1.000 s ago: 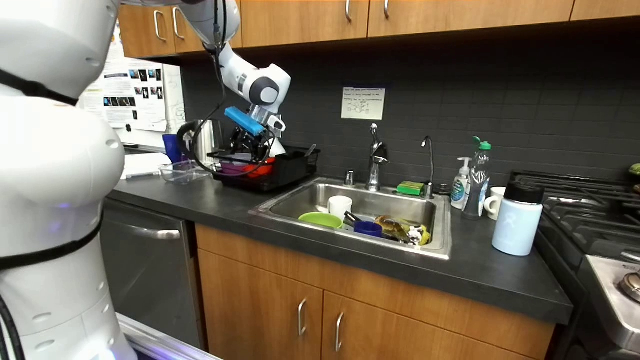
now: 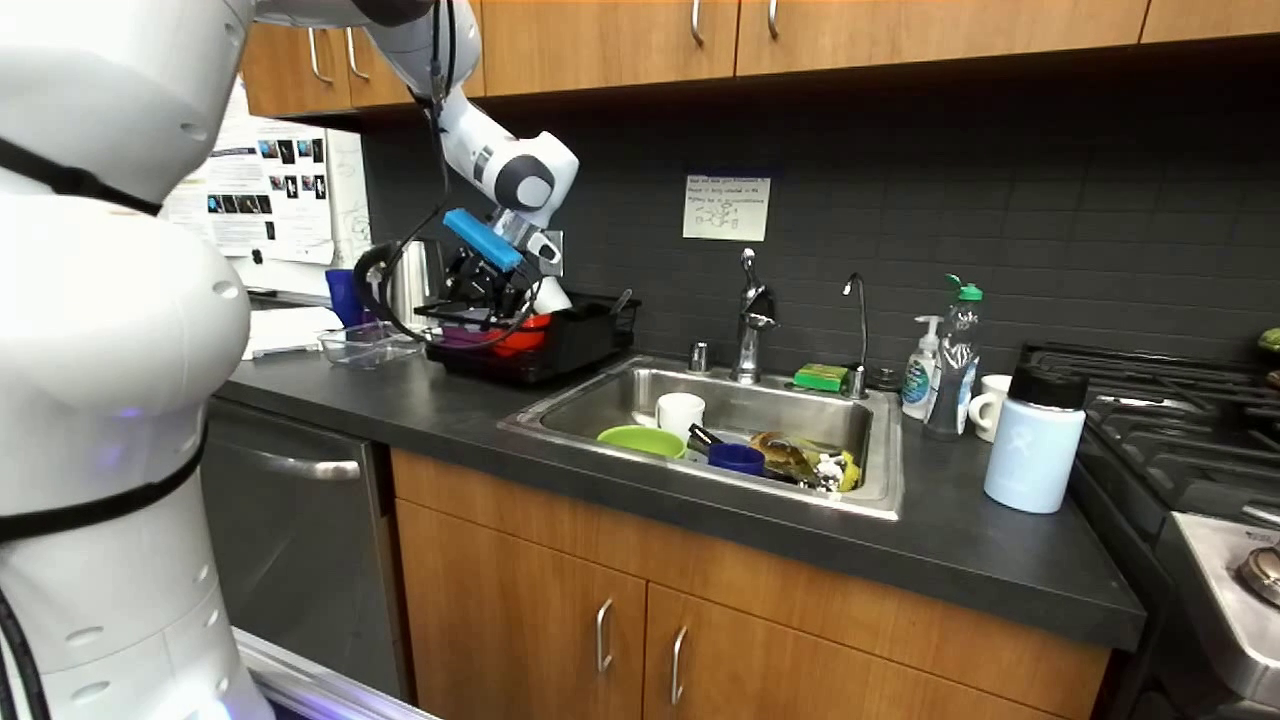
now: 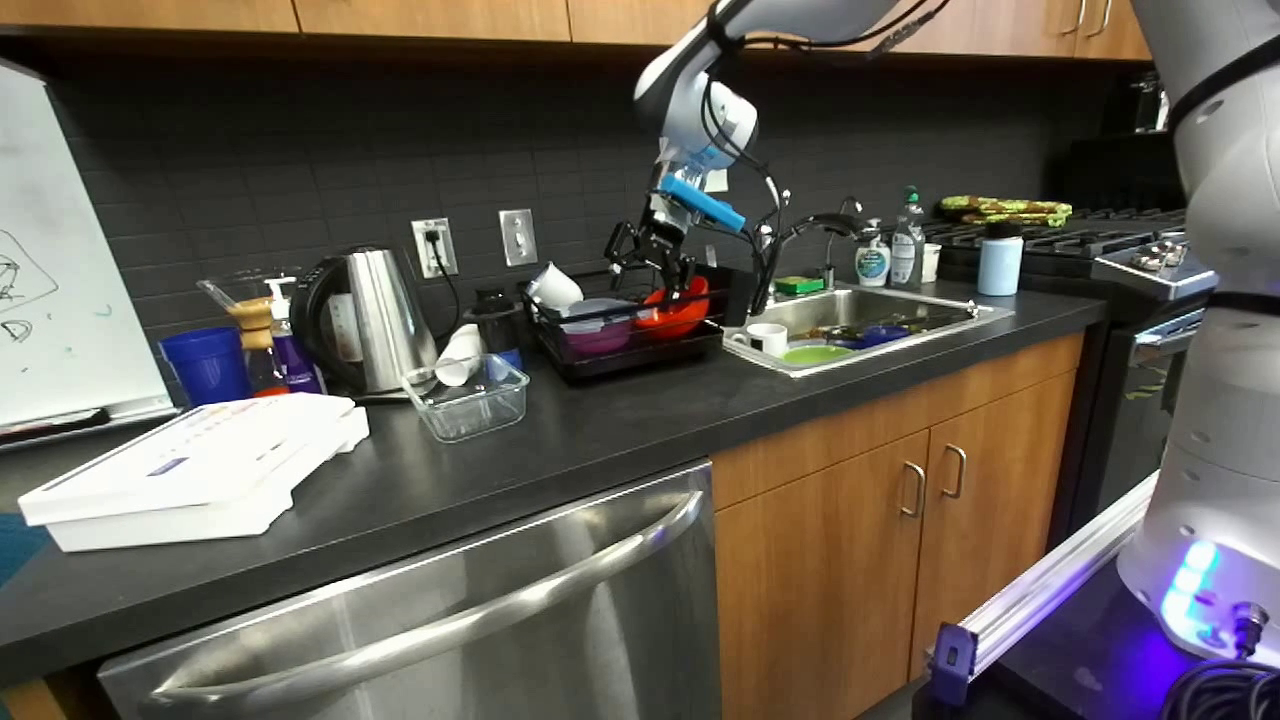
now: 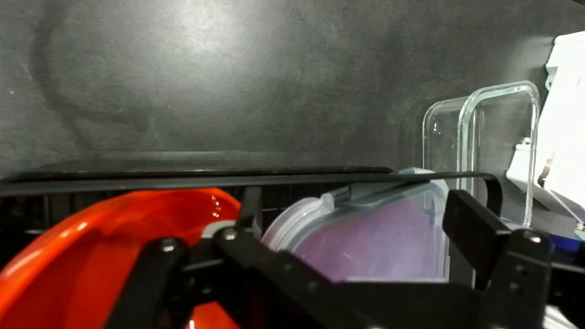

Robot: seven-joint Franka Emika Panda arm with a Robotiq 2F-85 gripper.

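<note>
My gripper is open above the black dish rack (image 3: 576, 360), its black fingers (image 4: 482, 241) spread wide with nothing held between them. Under the left finger lies a red bowl (image 4: 126, 236), tilted in the rack. Between the fingers, lower down, shows a purple container (image 4: 367, 241) with a clear lid. In exterior view 2 the red bowl (image 3: 675, 317) leans right of the purple container (image 3: 597, 340). A white mug (image 3: 554, 289) is tipped at the rack's back left. Whether a finger touches the bowl or rack, I cannot tell.
A clear glass dish (image 3: 474, 408) sits left of the rack, near a steel kettle (image 3: 386, 318) and a white box (image 3: 204, 462). To the rack's right, the sink (image 2: 882, 468) holds a white mug, a green bowl and other dishes. Counter in front of the rack is bare.
In exterior view 1 the arm's wrist and gripper have shifted slightly left over the rack. The dishes look unmoved.
</note>
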